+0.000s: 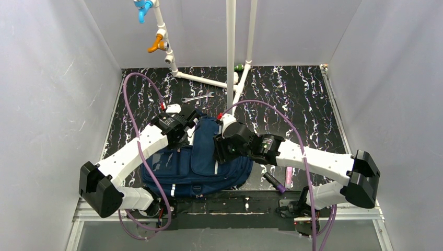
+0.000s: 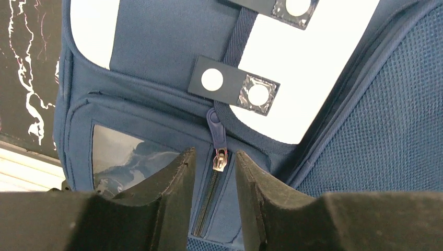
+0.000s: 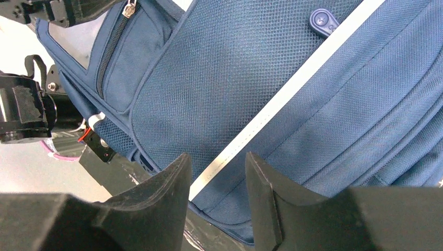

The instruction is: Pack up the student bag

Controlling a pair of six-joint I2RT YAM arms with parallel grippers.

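A navy student bag [image 1: 203, 182] lies flat on the floor, with both grippers over it. In the left wrist view, my left gripper is open, its fingertips either side of a zipper pull [image 2: 217, 130] on the small pocket; whether they touch it I cannot tell. The pocket zip [image 2: 208, 201] looks closed below that pull. My right gripper is open above a white strip [image 3: 261, 117] on the bag's front, with no object held between its fingers. Another zipper pull [image 3: 323, 22] shows near the upper right of that view.
A pink marker [image 1: 289, 177] and a black marker with a purple end [image 1: 274, 182] lie right of the bag. A wrench [image 1: 198, 97] lies behind it. White pipes [image 1: 230, 57] rise at the back. Bare floor [image 1: 308, 120] spreads to the right.
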